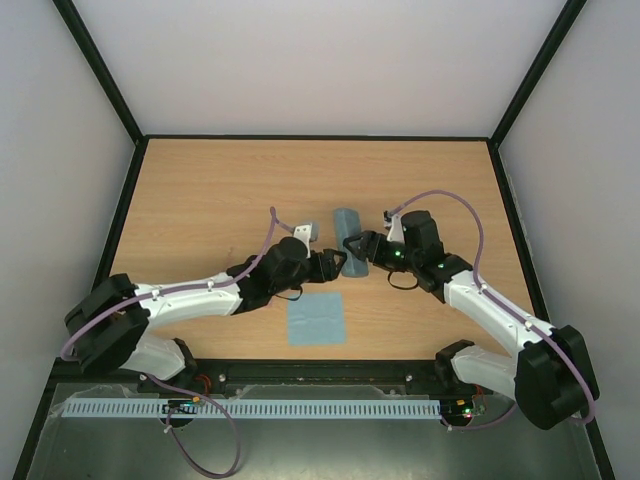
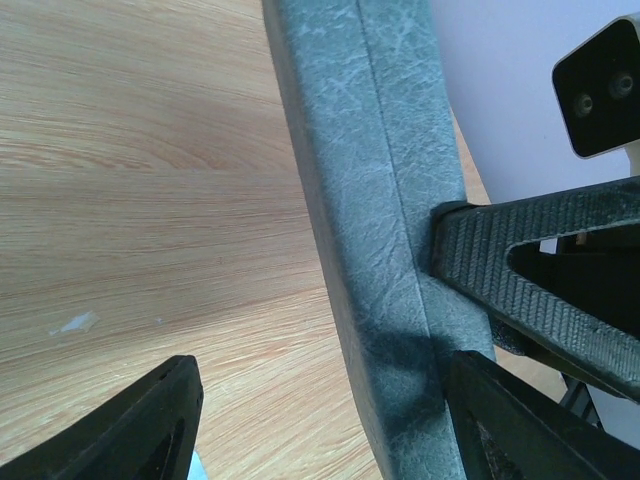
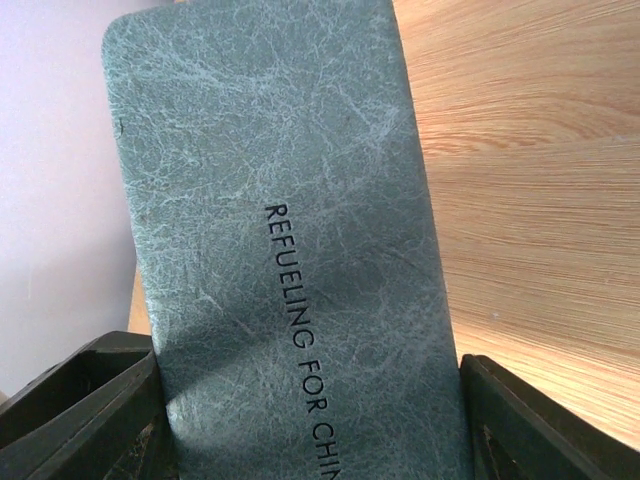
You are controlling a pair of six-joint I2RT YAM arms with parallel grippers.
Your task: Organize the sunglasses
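The blue-grey sunglasses case (image 1: 347, 222) is near the table's middle, tilted, its lettered face (image 3: 290, 230) filling much of the right wrist view. My right gripper (image 1: 350, 244) is shut on it, a finger against either side. From the left comes my left gripper (image 1: 341, 260), its fingers apart. In the left wrist view the seamed side of the case (image 2: 400, 200) passes by its right finger (image 2: 490, 410); whether they touch I cannot tell. The left finger (image 2: 165, 410) is clear of the case. The sunglasses are not visible; the left arm covers part of the table.
A grey-blue cloth (image 1: 316, 320) lies flat on the table in front of the grippers. The back of the wooden table (image 1: 250, 180) is clear. Both grippers are very close together around the case.
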